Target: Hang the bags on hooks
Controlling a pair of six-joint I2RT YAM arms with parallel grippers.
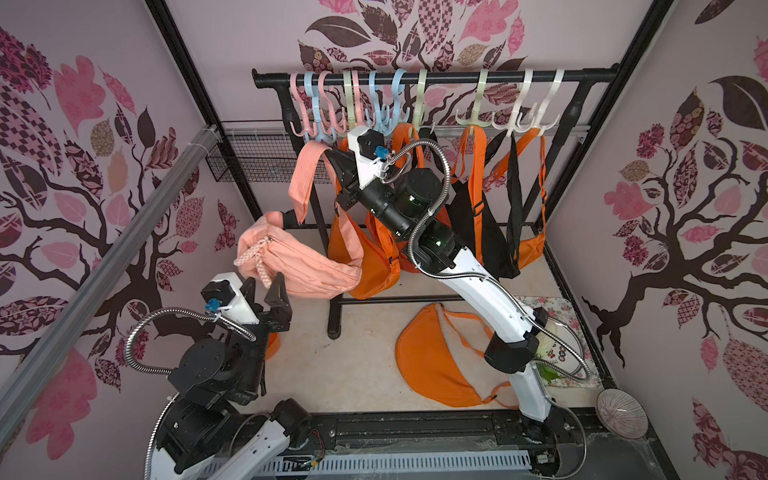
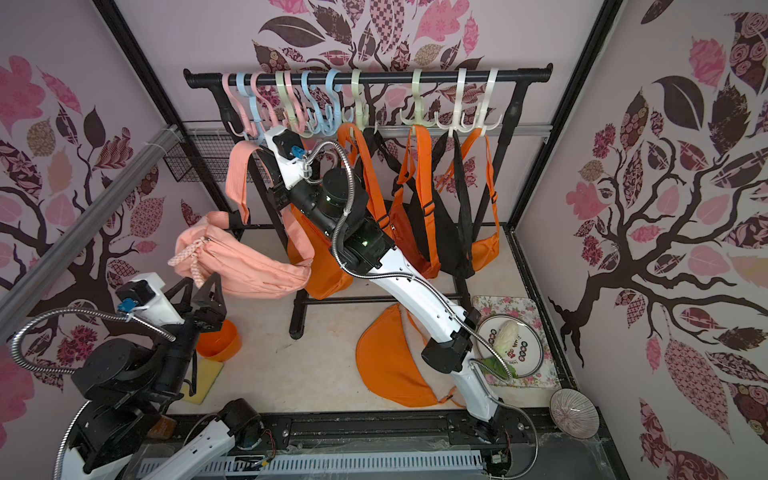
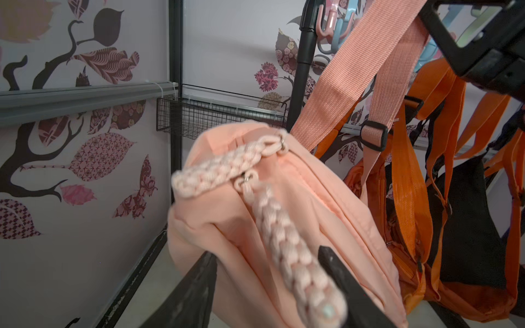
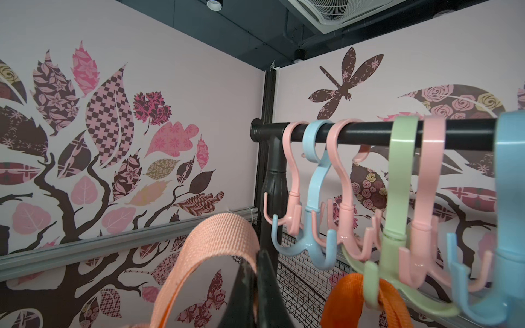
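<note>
The pink bag (image 1: 300, 260) hangs in the air at the rack's left side, its body tilted. Its strap (image 4: 221, 240) arches up to my right gripper, which is shut on it; in the right wrist view the thin webbing runs between the fingertips. My left gripper (image 1: 265, 292) stands open just below the bag's braided cords (image 3: 273, 224). Between its spread fingers the left wrist view shows the bag and one hanging cord, ungripped. Pink hooks (image 4: 292, 191) and blue hooks (image 4: 317, 218) on the bar are right of the strap, apart from it.
Several orange and black bags (image 1: 480, 224) hang along the rack's middle and right. A green hook (image 4: 399, 235) bears an orange strap. On the floor lie an orange bag (image 1: 436, 360) and an orange bowl (image 2: 220, 342). A wire basket (image 3: 218, 120) sits behind the rack.
</note>
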